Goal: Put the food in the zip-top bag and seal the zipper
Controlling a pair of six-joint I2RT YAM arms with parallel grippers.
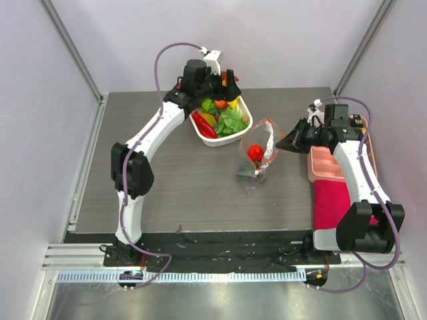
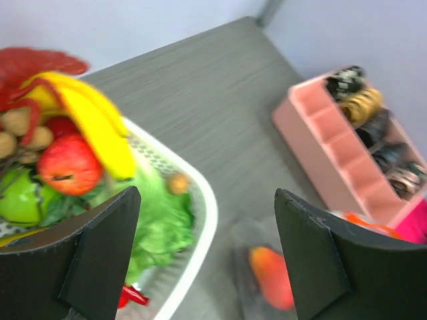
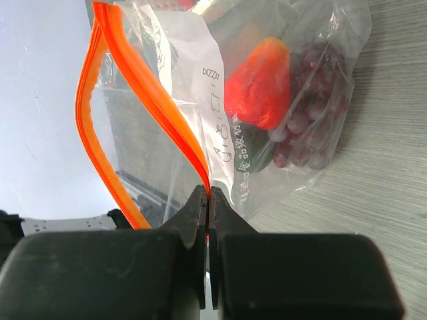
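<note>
My right gripper (image 1: 288, 143) is shut on the orange-zipped edge of the clear bag (image 1: 247, 167), which stands open on the table (image 1: 153, 193). Inside are a red-orange pepper (image 3: 257, 83), purple grapes (image 3: 313, 133) and something dark green. My left gripper (image 1: 227, 88) is open over the white basket (image 1: 220, 140), nothing between its fingers. The basket holds an apple (image 2: 70, 165), bananas (image 2: 97, 120), a green pepper (image 2: 17, 200), lettuce (image 2: 150, 227) and other produce.
A pink divided bin (image 1: 323, 167) with dark items stands at the right edge, above a red cloth (image 1: 330, 203). The table's left half is clear.
</note>
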